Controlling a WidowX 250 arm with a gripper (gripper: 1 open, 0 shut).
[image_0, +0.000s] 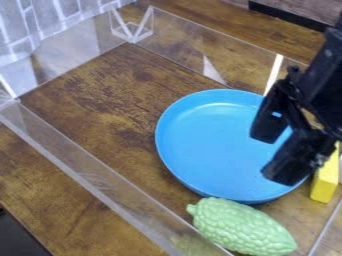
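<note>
My black gripper (278, 135) hangs over the right side of a blue plate (201, 140), its fingers apart and nothing visible held between them. A pale green corn-shaped object (243, 226) lies at the front, just below the plate. A yellow block (325, 182) is at the plate's right, partly hidden behind the gripper.
A clear-walled enclosure (80, 170) surrounds the things on a wooden surface (94, 95). The left and back left of the floor inside are bare. A pale cloth with a tiled pattern hangs at the back left.
</note>
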